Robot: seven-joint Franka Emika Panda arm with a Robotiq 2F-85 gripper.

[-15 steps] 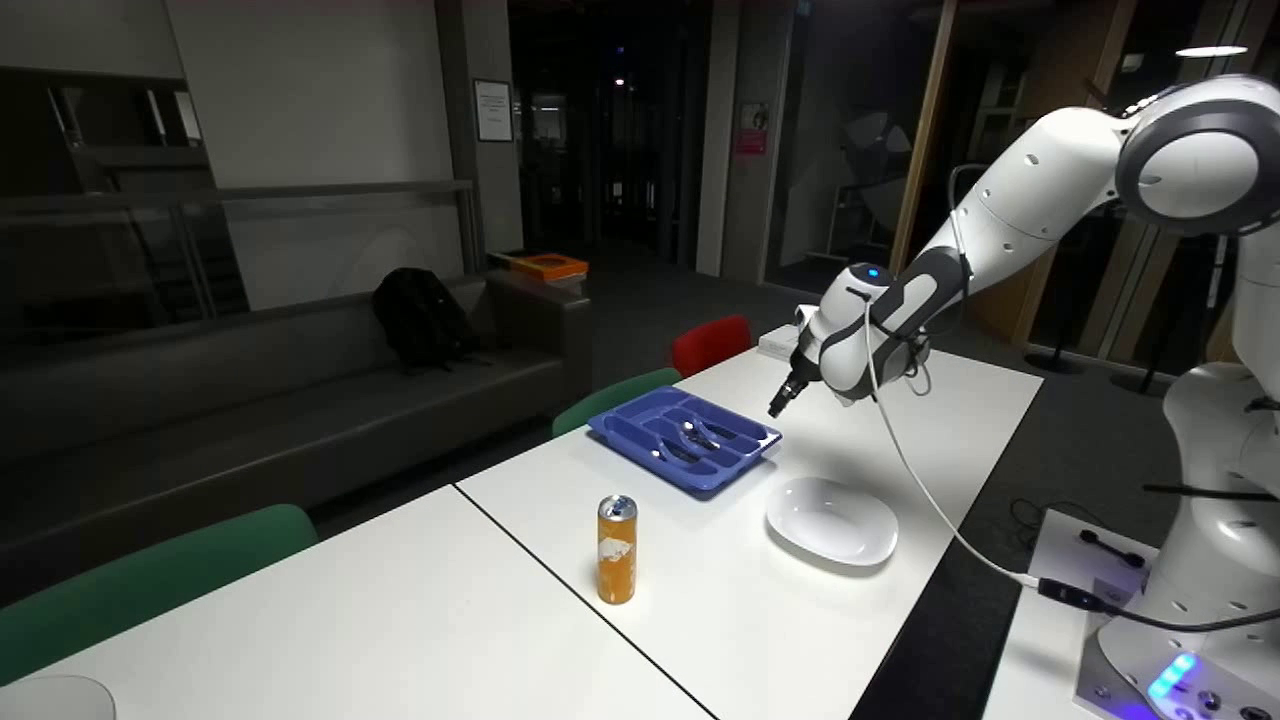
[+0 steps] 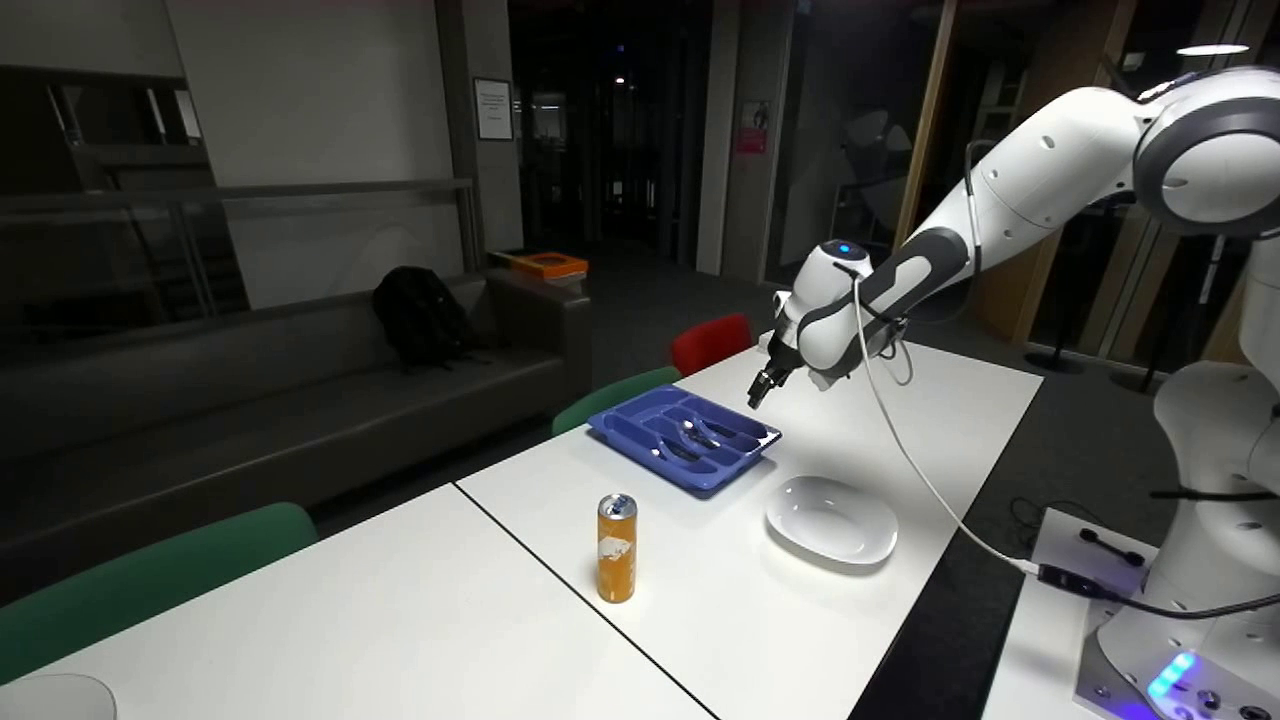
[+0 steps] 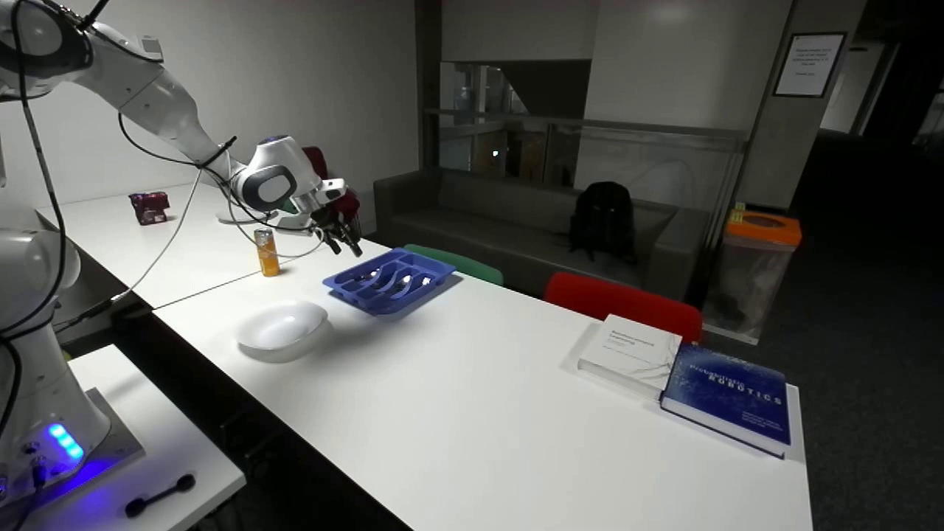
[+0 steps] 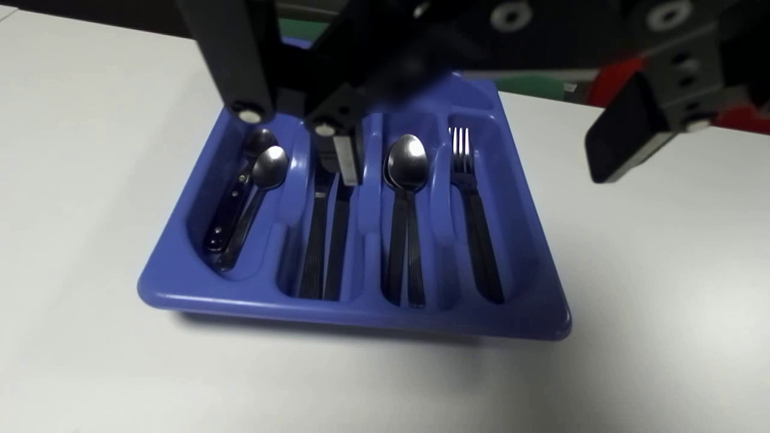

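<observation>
A blue cutlery tray [image 4: 361,317] lies on the white table, filling the middle of the wrist view. My gripper is above it, open, with wide space between its fingers and nothing held. In its left compartment lie a small spoon [image 4: 270,167] and a dark-handled piece [image 4: 229,216]. The next compartment has knife-like utensils [image 4: 315,249], their upper ends partly covered by one finger. Stacked spoons [image 4: 408,162] occupy the third, and a fork [image 4: 473,209] the right one. From outside, the gripper [image 2: 761,392] appears raised over the tray's far end.
A white dish [image 2: 831,521] rests near the table edge on the robot's side. An orange can [image 2: 617,548] stands upright nearer the table seam. Two books [image 3: 630,348] [image 3: 727,389] lie at the far end, and the table between them and the dish is clear.
In exterior view 1 my gripper has shifted a little up and to the left. The tray, dish and can have stayed in place.
</observation>
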